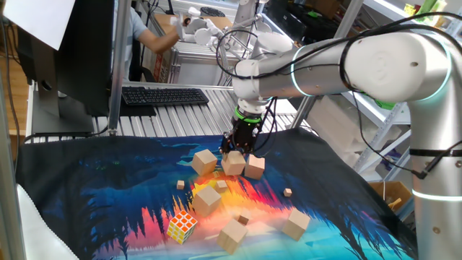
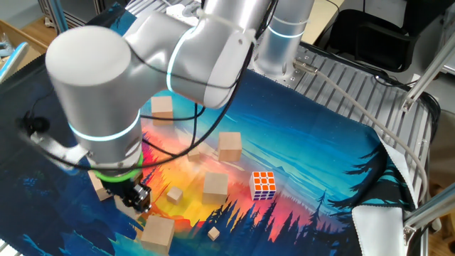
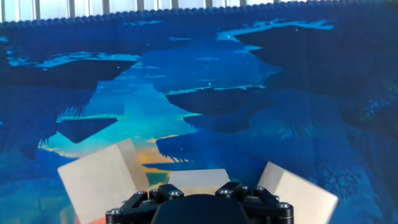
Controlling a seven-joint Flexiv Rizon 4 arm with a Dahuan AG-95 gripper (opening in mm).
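Note:
My gripper [image 1: 238, 146] points down at the far side of the printed cloth, shut on a large pale wooden block [image 1: 233, 165]. In the wrist view that block [image 3: 199, 180] shows between the fingertips, its lower part hidden by the gripper. One large wooden block [image 1: 204, 162] is to its left, and another [image 1: 255, 167] stands close on its right. Exterior view 2 shows the held block [image 2: 126, 207] partly covered by the gripper [image 2: 138, 199]. Whether it touches the cloth or the block beside it I cannot tell.
Nearer the front are more large blocks [image 1: 207, 201], several small cubes such as one [image 1: 287, 193] at the right, and a Rubik's cube [image 1: 182, 227]. A keyboard [image 1: 164, 97] lies beyond the cloth. The cloth's left side is clear.

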